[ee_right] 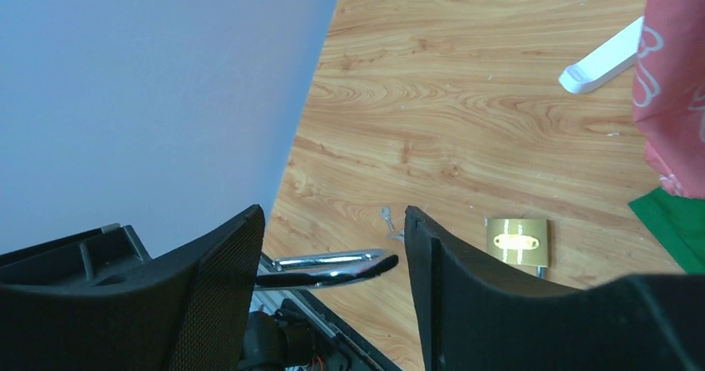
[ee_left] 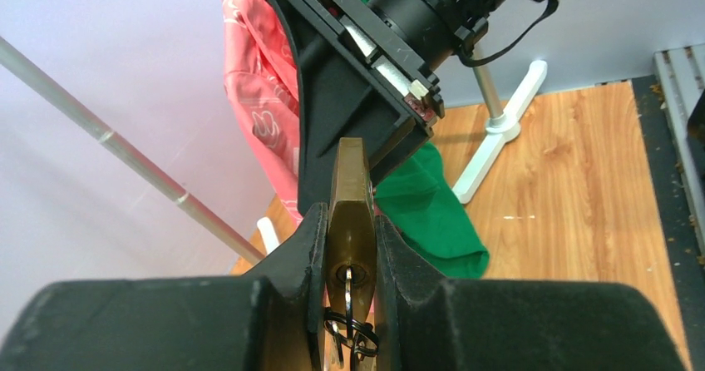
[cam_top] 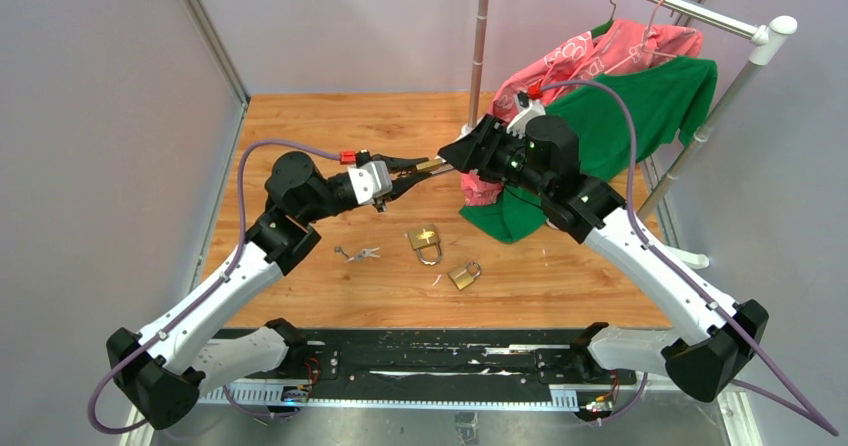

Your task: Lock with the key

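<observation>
A brass padlock (ee_left: 352, 221) with a key and ring hanging from it is held in my left gripper (cam_top: 420, 169), shut on it. My right gripper (cam_top: 455, 154) is part open right beside it, the padlock's steel shackle (ee_right: 328, 263) showing between or just beside its fingers in the right wrist view. Two more brass padlocks (cam_top: 424, 238) (cam_top: 463, 275) lie on the wooden table, with loose keys (cam_top: 362, 254) to their left.
A rack (cam_top: 722, 23) at the back right carries pink (cam_top: 630, 41) and green (cam_top: 630, 116) clothes that drape onto the table. The back-left of the tabletop (cam_top: 330, 116) is clear.
</observation>
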